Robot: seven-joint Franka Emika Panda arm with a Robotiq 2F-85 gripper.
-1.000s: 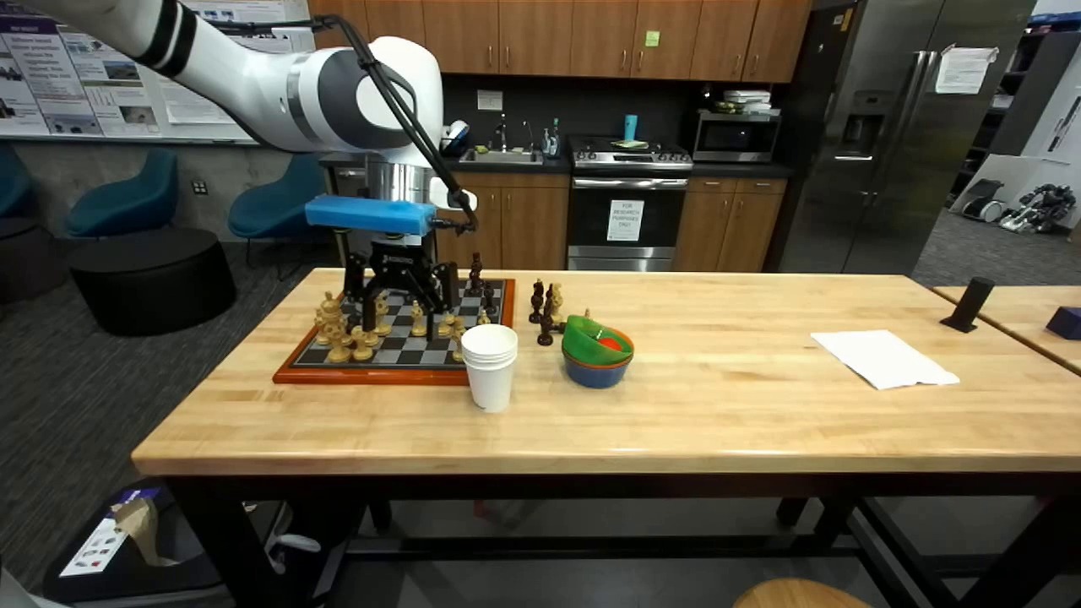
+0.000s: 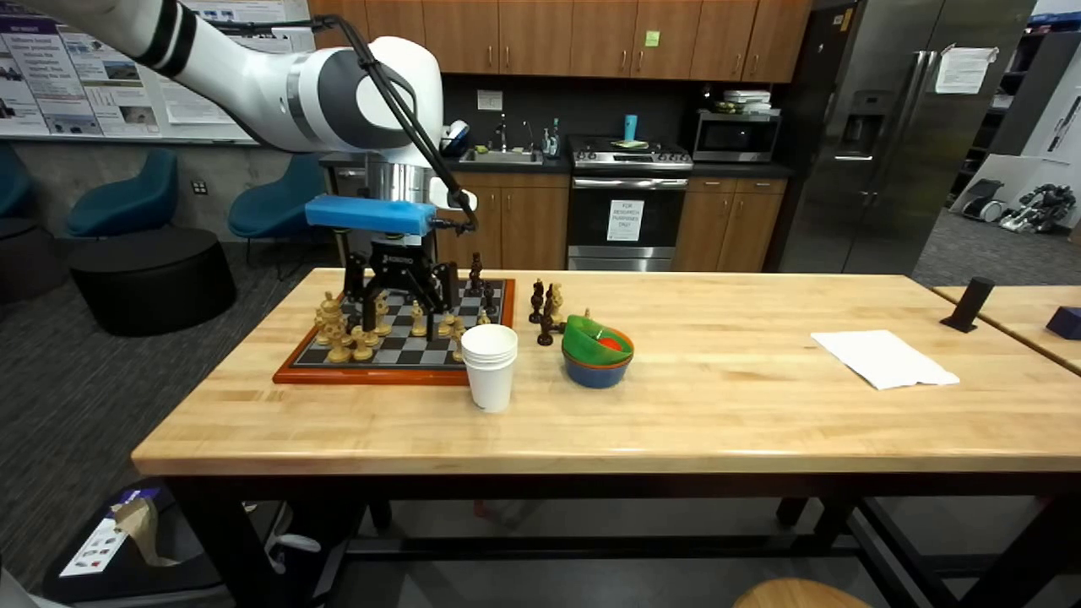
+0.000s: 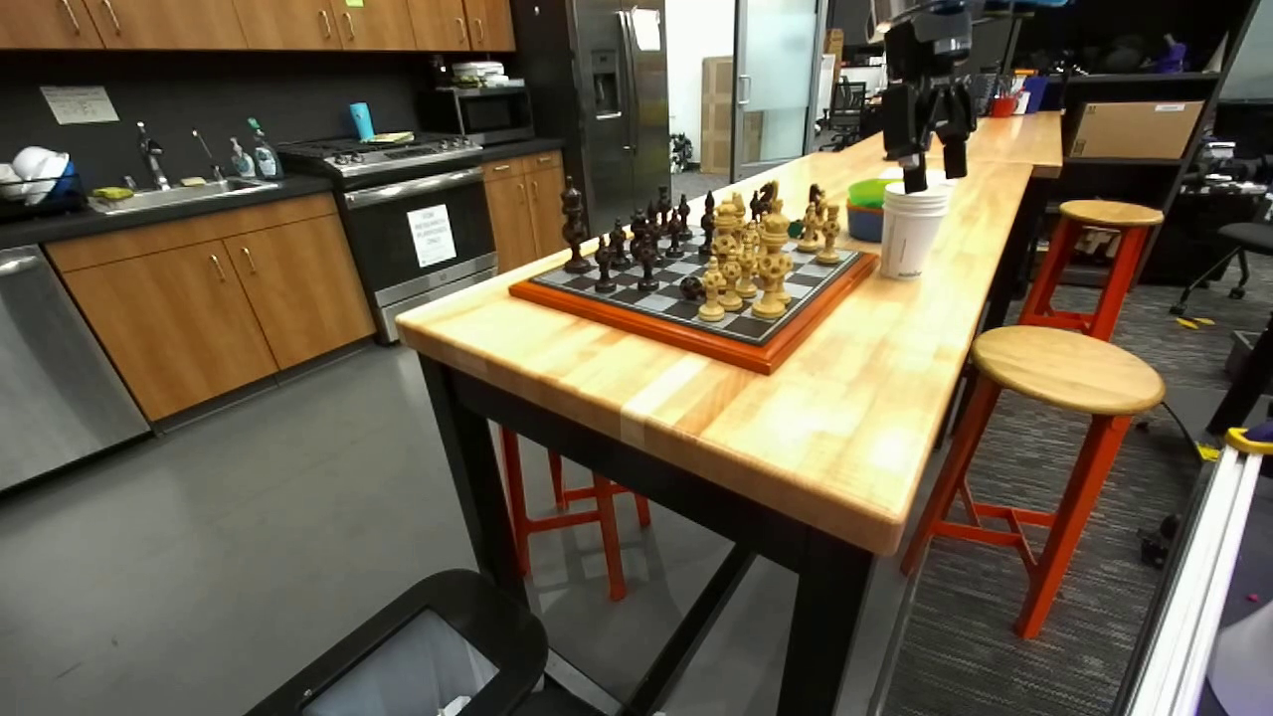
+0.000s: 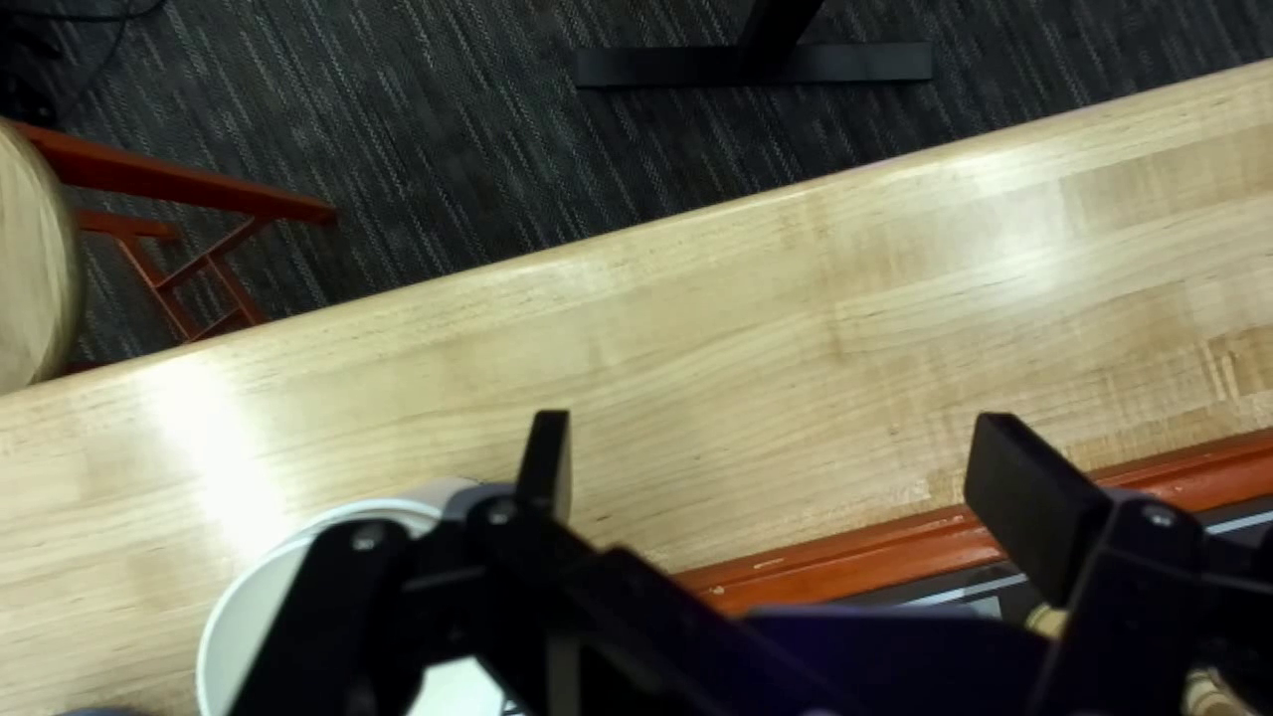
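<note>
My gripper (image 2: 399, 323) is open, its fingers wide apart with nothing between them. In exterior view 1 it appears in front of the chessboard (image 2: 294, 379), which has a red-brown frame and carries light and dark pieces. A stack of white paper cups (image 2: 491, 380) stands upright at the board's near right corner. In the wrist view the cups (image 4: 239, 621) show at the lower left, partly covered by one of my fingers, while bare tabletop (image 4: 716, 394) fills the space between the fingertips. Exterior view 2 has the gripper (image 3: 934, 173) overlapping the top of the cups (image 3: 914, 239).
Several chess pieces (image 2: 545, 329) stand off the board to its right. Stacked bowls, a green one (image 2: 584, 343) tilted over a blue one (image 2: 595, 376), sit right of the cups. A white sheet (image 2: 883, 359) lies farther right. The table between is clear.
</note>
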